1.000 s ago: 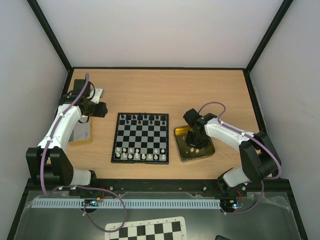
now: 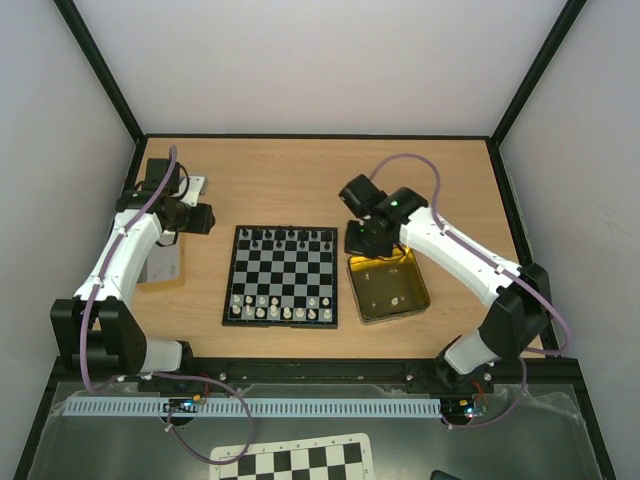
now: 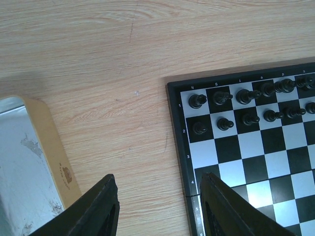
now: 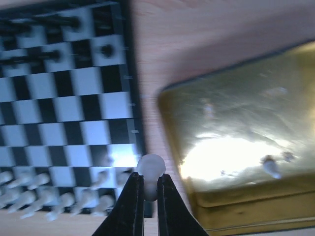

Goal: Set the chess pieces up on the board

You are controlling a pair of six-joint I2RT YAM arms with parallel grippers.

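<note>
A white pawn (image 4: pixel 151 166) is pinched between the fingertips of my right gripper, which is raised in the space between the board and the gold tray. The chessboard (image 2: pixel 265 278) lies mid-table. White pieces (image 2: pixel 274 312) fill its near side, with a gap in their front row. Black pieces (image 3: pixel 244 96) stand along the far side. One white pawn (image 4: pixel 270 167) remains visible in the gold tray (image 4: pixel 170 130). Off to the board's left, my left gripper stands open and empty.
A tan-edged tray (image 3: pixel 56 157) sits at the left, partly under the left arm. The wooden table (image 2: pixel 300 180) is bare behind the board. A second checkered board (image 2: pixel 300 460) lies beyond the table's front edge.
My right gripper lifted up from the gold tray and moved left toward the board. The left arm is nearly still.
</note>
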